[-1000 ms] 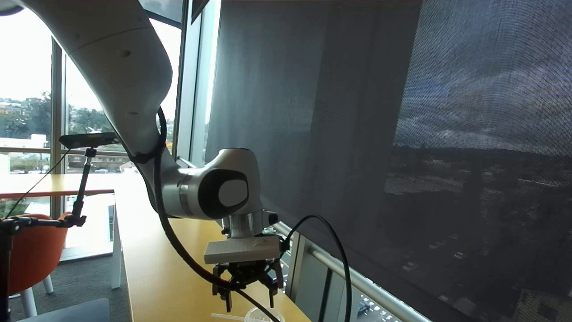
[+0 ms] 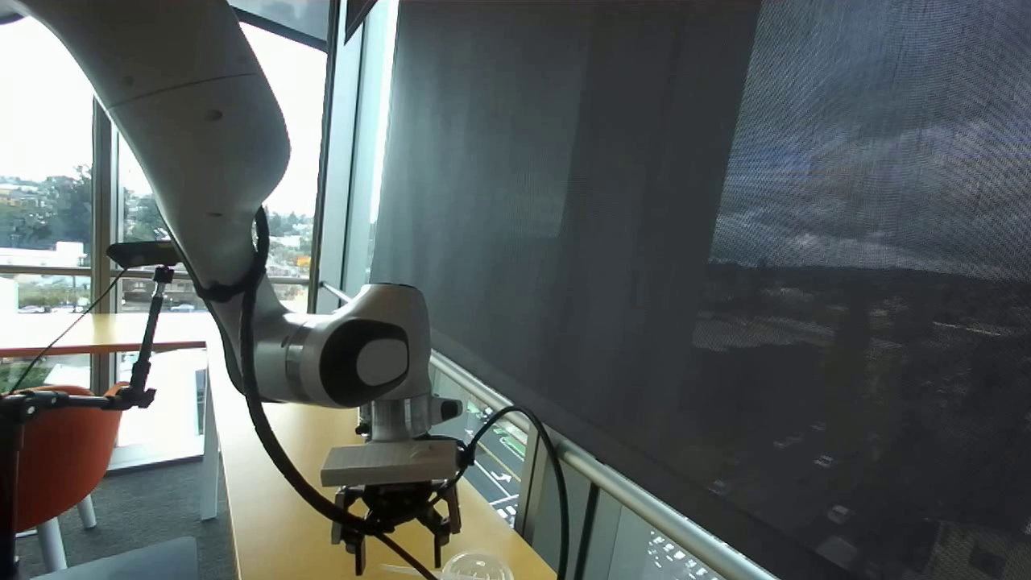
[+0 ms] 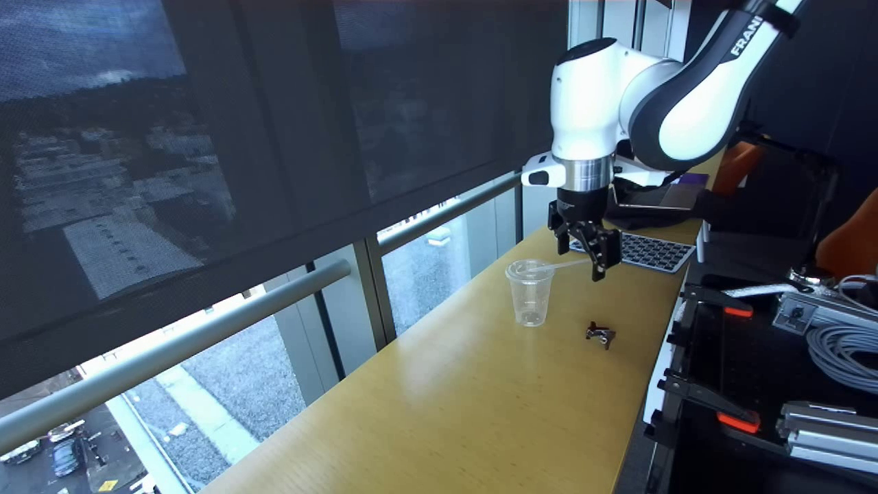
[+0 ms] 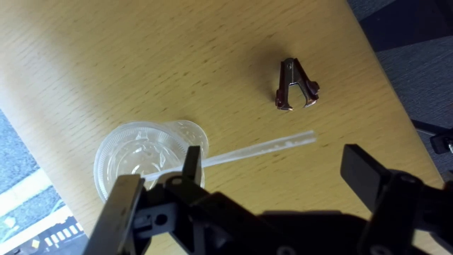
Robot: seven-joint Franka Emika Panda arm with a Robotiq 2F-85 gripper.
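Observation:
A clear plastic cup (image 3: 531, 293) stands upright on the table, with a pale translucent straw (image 3: 566, 264) leaning out over its rim toward the right. Seen from the wrist, the cup (image 4: 140, 155) is at lower left, partly covered by one finger, and the straw (image 4: 263, 147) runs rightward from it. A small dark staple remover (image 4: 293, 83) lies on bare wood up and right of the straw; exterior view 2 also shows this staple remover (image 3: 601, 334). My gripper is open above the table, its fingers wide apart and nothing held between them.
The wooden table (image 3: 461, 395) has free room in front of the cup. A keyboard (image 3: 654, 251) and a laptop (image 3: 667, 196) lie behind the gripper. Along one side runs a window rail (image 3: 206, 329); clamps (image 3: 716, 403) line the opposite edge.
In exterior view 1 the arm and its open gripper have shifted left and slightly down. The cup seems to be in the same place.

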